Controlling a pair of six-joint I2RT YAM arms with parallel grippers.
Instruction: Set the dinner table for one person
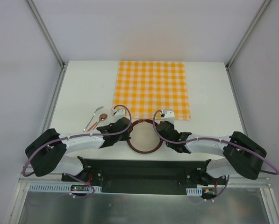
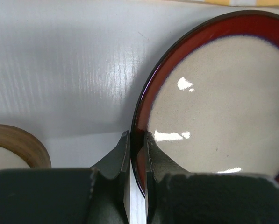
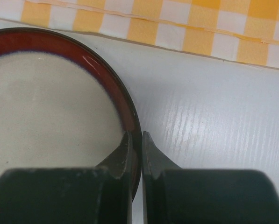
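Note:
A cream plate [image 1: 143,137] with a dark red rim lies on the white table below the yellow checked placemat [image 1: 151,88]. My left gripper is at the plate's left rim, its fingertips close around that rim; how tightly is hard to tell. My right gripper is shut on the plate's right rim. In the top view a metal utensil [image 1: 90,120], a wooden spoon [image 1: 102,117] and red chopsticks [image 1: 92,126] lie left of the plate.
A round brown-rimmed item [image 2: 25,147] shows at the lower left of the left wrist view. The table is clear to the right of the placemat and at the back left.

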